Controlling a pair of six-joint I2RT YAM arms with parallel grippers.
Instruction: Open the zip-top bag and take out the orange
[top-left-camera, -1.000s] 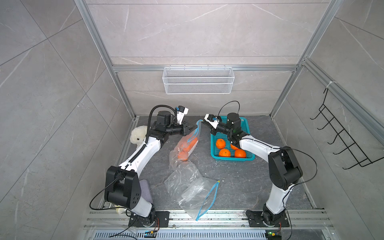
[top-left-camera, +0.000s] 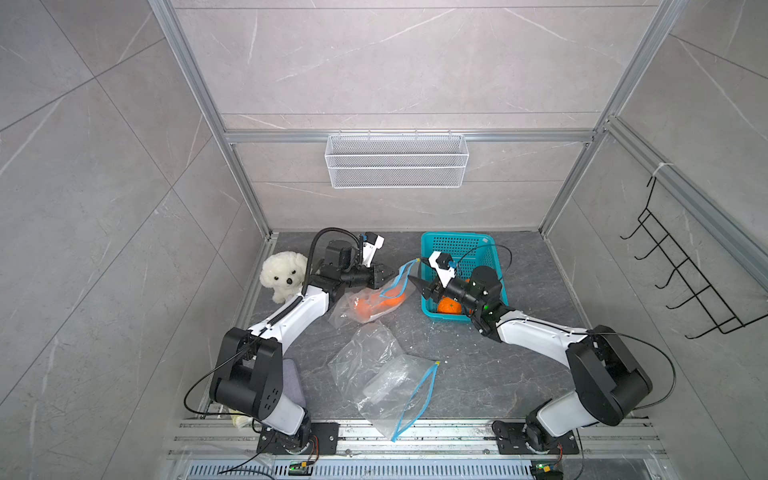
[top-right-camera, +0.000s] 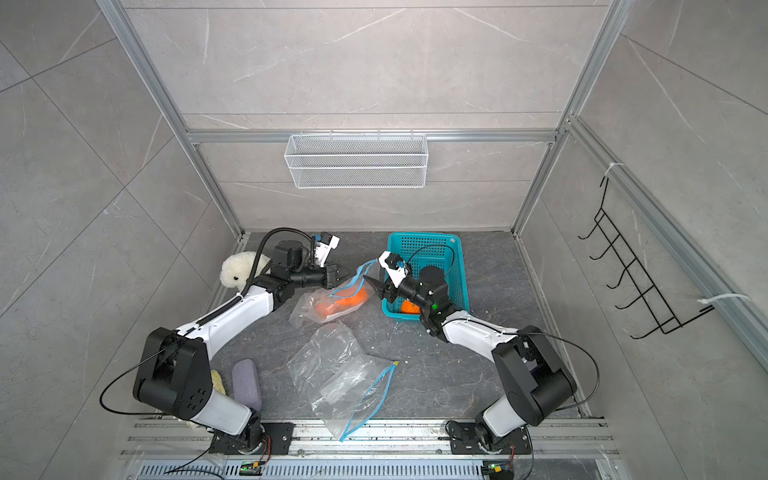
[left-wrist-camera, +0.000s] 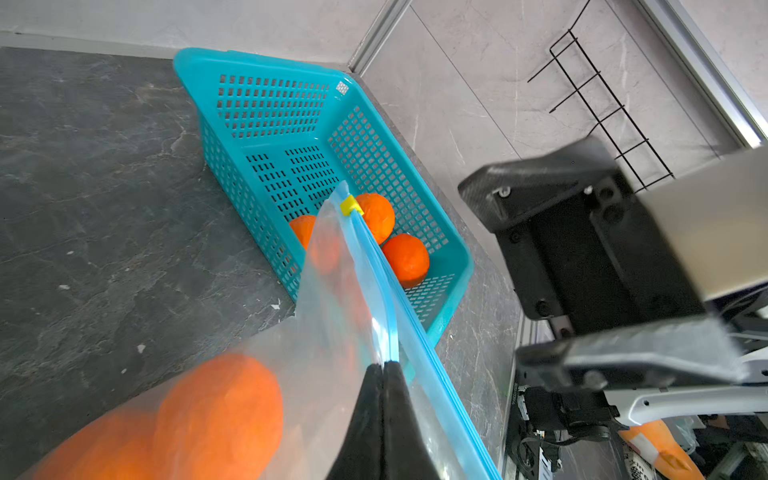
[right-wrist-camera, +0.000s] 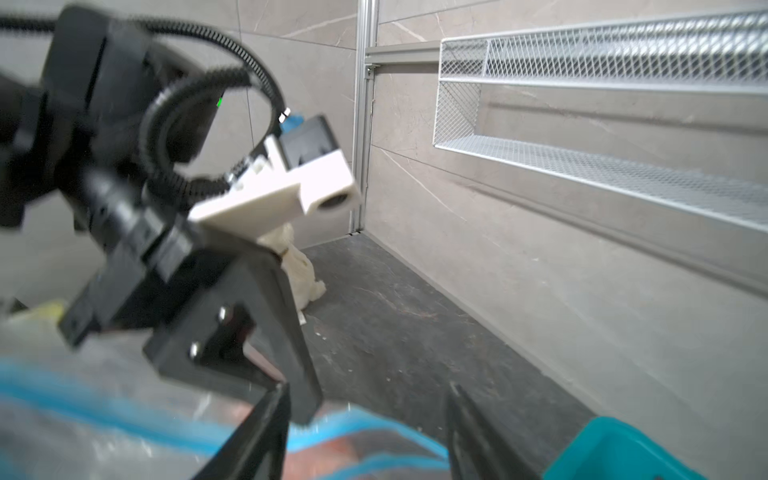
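Observation:
The raised clear zip top bag (top-left-camera: 350, 308) holds orange fruit, with an orange (left-wrist-camera: 220, 416) showing through its film in the left wrist view. Its blue zip edge (left-wrist-camera: 432, 364) rises to a yellow slider (left-wrist-camera: 349, 205). My left gripper is shut on the bag's film, its fingertips meeting the inner blue strip at the mouth. On the mouth's other side, my right gripper has its fingers (right-wrist-camera: 268, 432) parted; the blue strips run across low between them, and no grip on the bag shows.
A teal basket (left-wrist-camera: 264, 68) with several oranges stands under and behind the right gripper. A second, flattened clear bag (top-left-camera: 392, 392) lies in front. The white plush dog (top-left-camera: 282, 272) sits at the left. Bare floor shows right of the flattened bag.
The right gripper has moved toward the front and stands apart from the zip edge. The left gripper has come slightly forward and right; the bag's mouth has sunk and swung rightward.

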